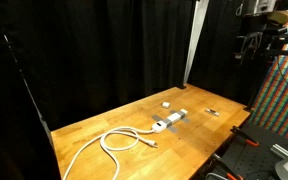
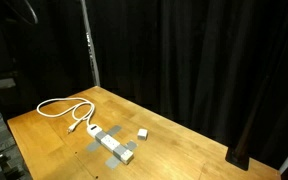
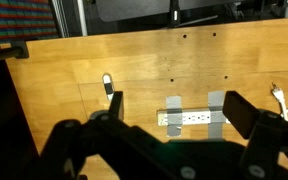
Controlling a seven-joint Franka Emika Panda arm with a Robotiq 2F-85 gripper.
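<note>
A white power strip [image 1: 170,122] [image 2: 114,146] lies on the wooden table, with grey tape across it; the wrist view shows its sockets [image 3: 196,117]. Its white cable [image 1: 106,143] loops over the table and ends in a plug [image 3: 277,92]. Apart from the strip sits a small white block [image 2: 142,134] [image 1: 165,104]. A small white-and-dark object [image 3: 108,86] [image 1: 212,112] rests by itself on the wood. High over the table, my gripper is open, its black fingers wide apart with nothing between them.
Black curtains [image 1: 104,60] [image 2: 204,70] stand behind the table [image 2: 174,160]. In the wrist view, dark equipment [image 3: 134,10] borders the table's edge. Bare wood stretches between that edge and the power strip, and right of the white block in exterior view 2.
</note>
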